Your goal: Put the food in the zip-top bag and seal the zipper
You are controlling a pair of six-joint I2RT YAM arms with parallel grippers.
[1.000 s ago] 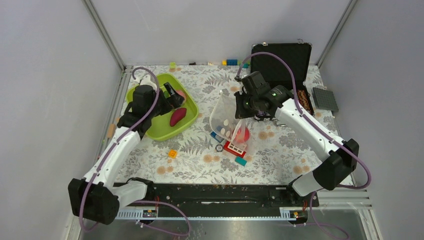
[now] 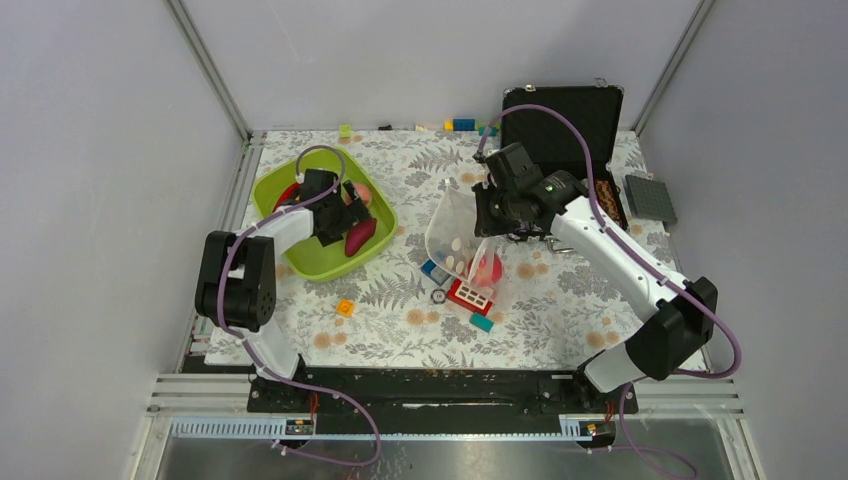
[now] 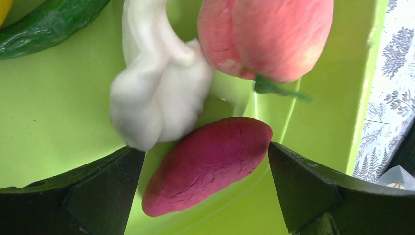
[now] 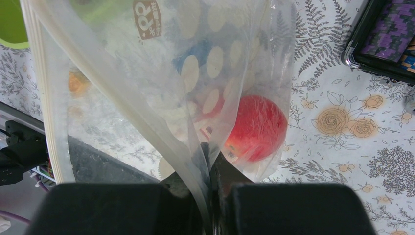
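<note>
My left gripper is open, low inside the green bin (image 2: 315, 262), with a purple sweet potato (image 3: 205, 164) between and beyond its fingertips. A white garlic (image 3: 156, 93), a pink peach (image 3: 264, 34) and a green cucumber (image 3: 44, 32) lie around it. My right gripper is shut on the edge of the clear zip bag (image 4: 122, 98), holding it up on the table. A red apple (image 4: 257, 129) sits inside the bag.
An open black case (image 2: 560, 125) stands at the back right, beside a grey plate (image 2: 650, 198). Toy bricks (image 2: 480, 322) lie under and beside the bag. The front-middle cloth is mostly clear.
My left arm has reached forward and down into the green bin, its gripper coming over the sweet potato. The right arm and bag are almost still.
</note>
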